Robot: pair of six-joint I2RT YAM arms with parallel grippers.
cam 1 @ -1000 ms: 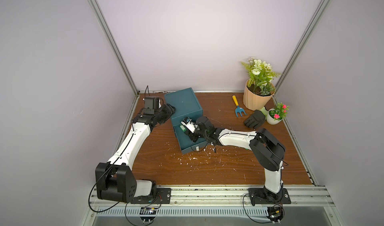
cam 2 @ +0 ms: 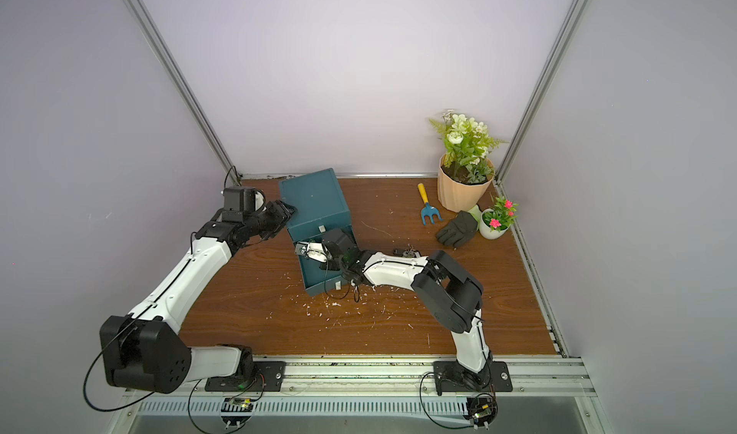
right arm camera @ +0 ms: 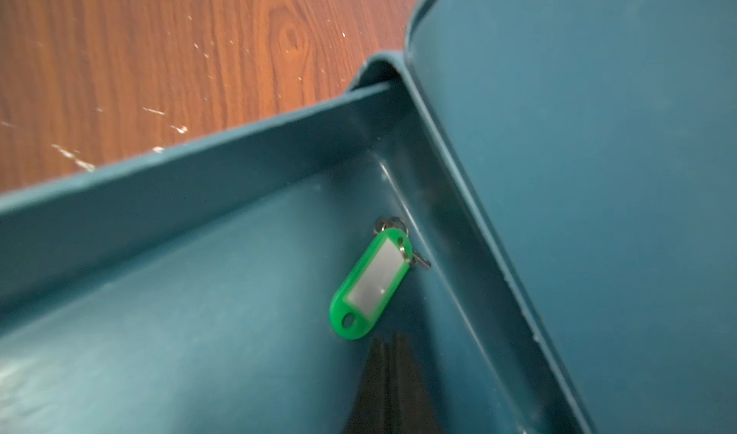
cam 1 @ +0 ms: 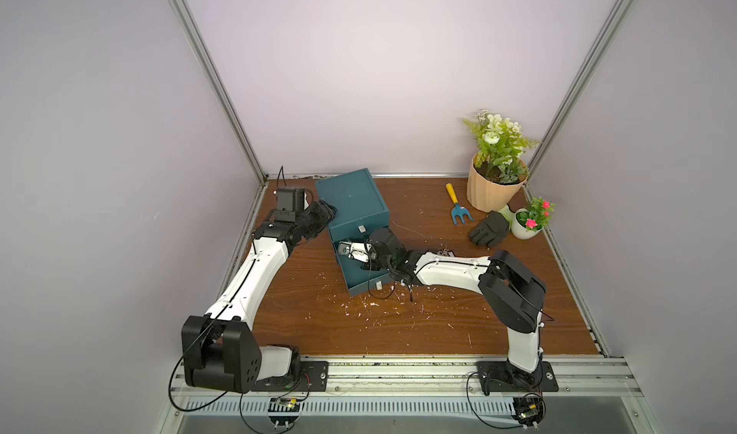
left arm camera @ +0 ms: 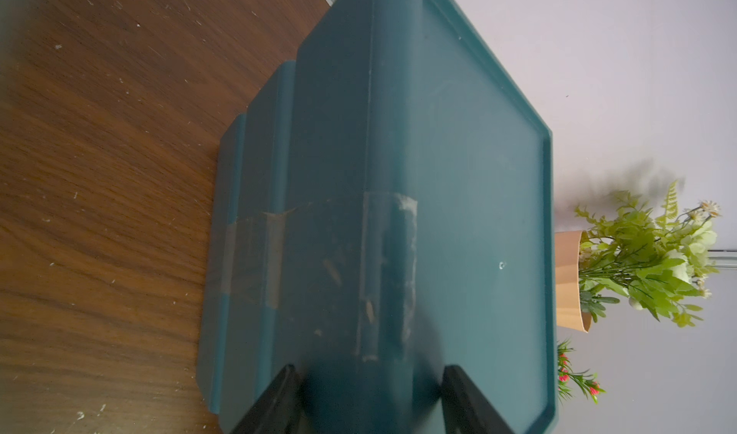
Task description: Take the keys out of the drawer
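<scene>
A green key tag [right arm camera: 368, 284] with small metal keys lies on the floor of the open teal drawer [right arm camera: 192, 311], by its inner corner. Just short of the tag, my right gripper points down into the drawer, shut with nothing visible between its fingertips; from above, its arm hides much of the drawer. My left gripper stands open at the left side of the teal cabinet [cam 1: 351, 196], fingertips either side of the cabinet's edge.
At the back right are a large potted plant [cam 1: 495, 188], a small flower pot [cam 1: 526, 226], a dark glove [cam 1: 487, 230] and a yellow-handled fork [cam 1: 456, 203]. The front of the table is clear but for scattered bits.
My right gripper has shifted and turned over the drawer, now sitting slightly lower and further left in the top left view. The left arm is almost unchanged.
</scene>
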